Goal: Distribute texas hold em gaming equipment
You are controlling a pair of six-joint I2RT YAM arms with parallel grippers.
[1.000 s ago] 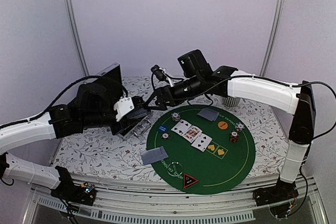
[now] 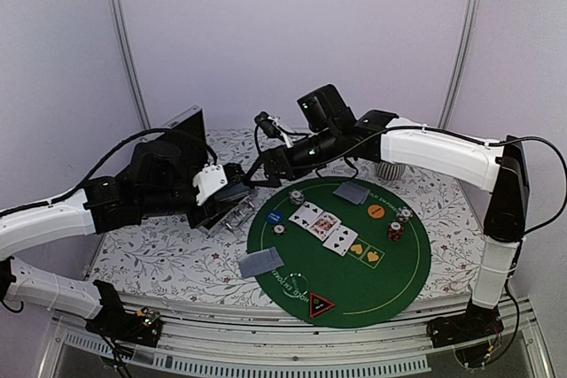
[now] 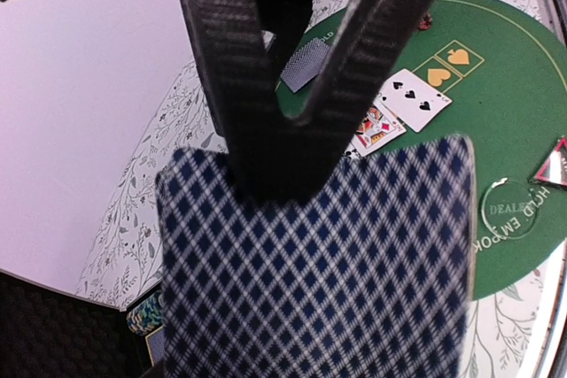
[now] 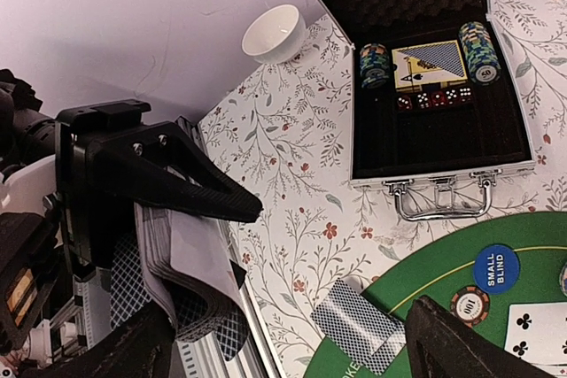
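Observation:
My left gripper (image 2: 221, 196) is shut on a deck of blue-checked cards (image 3: 314, 281), held above the table left of the green mat (image 2: 390, 281). The right wrist view shows the deck side-on in those fingers. My right gripper (image 2: 270, 165) hangs open, a little to the right of and above the left one, its fingers empty. Face-up cards (image 2: 323, 226) lie mid-mat, face-down cards (image 2: 260, 262) at its near left and more (image 2: 352, 191) at its back. Chip stacks (image 2: 395, 230), a small blind button (image 4: 496, 267) and a clear dealer disc (image 3: 509, 210) also lie there.
An open metal case (image 4: 443, 139) with chips, dice and cards stands behind the left gripper at the left of the mat. A white bowl (image 4: 273, 33) is beside it, toward the table's front left. The mat's right part is fairly clear.
My right arm is now near where it was a second ago. The left gripper and table items look unchanged.

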